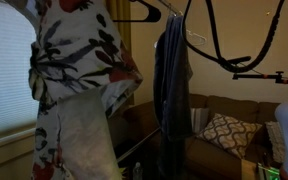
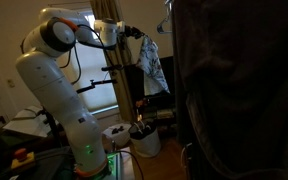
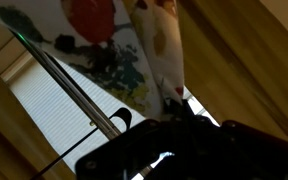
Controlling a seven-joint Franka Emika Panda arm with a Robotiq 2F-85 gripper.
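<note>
A white cloth printed with red fruit and dark leaves (image 1: 84, 55) hangs large and close in exterior view 1, its top cut off by the frame. Exterior view 2 shows my gripper (image 2: 134, 33) raised high at the end of the white arm, the cloth (image 2: 152, 72) hanging below it. In the wrist view the cloth (image 3: 109, 45) gathers to a narrow bunch at my gripper, which is shut on it. The fingertips are dark and partly covered by the fabric. Exterior view 1 does not show the gripper.
A dark garment (image 1: 172, 95) hangs near a black hanger (image 1: 139, 12). A metal pole (image 3: 79, 95) runs close by the cloth in the wrist view. Behind stand a brown sofa (image 1: 219, 108) and a window with a blind (image 1: 9, 70). Dark fabric (image 2: 234, 80) fills the right of exterior view 2.
</note>
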